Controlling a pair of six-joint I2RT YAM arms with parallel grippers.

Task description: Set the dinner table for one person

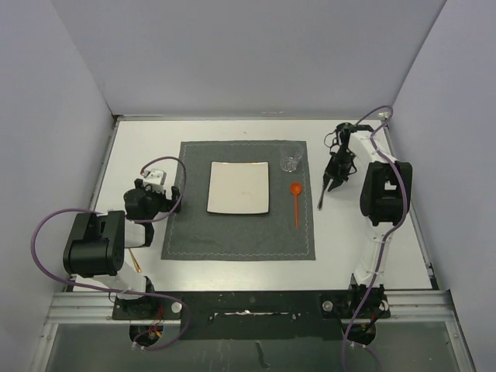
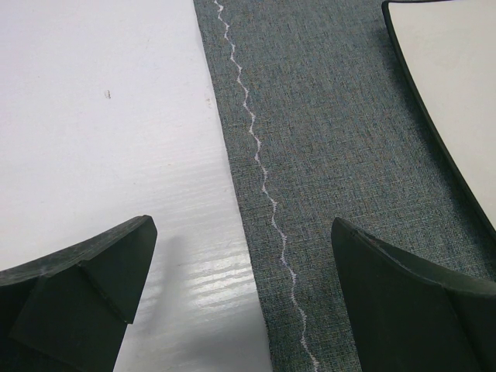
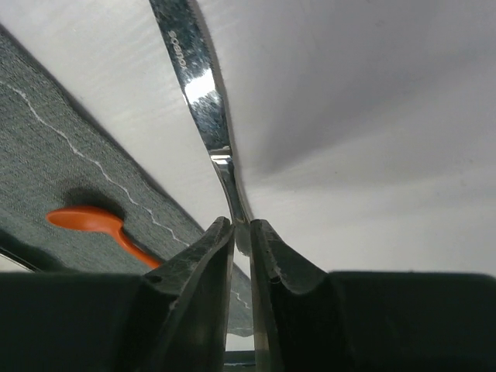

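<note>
A white square plate (image 1: 238,187) lies on the grey mat (image 1: 232,239), with a clear glass (image 1: 291,159) and an orange spoon (image 1: 296,201) to its right. A steel knife (image 1: 322,198) lies on the white table just off the mat's right edge. My right gripper is over one end of the knife, its fingertips close together; whether they grip it is unclear. My left gripper is open above the mat's left edge, nothing between its fingers.
Thin utensils (image 1: 136,260) lie on the table at the lower left, partly hidden by the left arm. The table's back strip and lower middle are clear, and walls enclose the sides and back.
</note>
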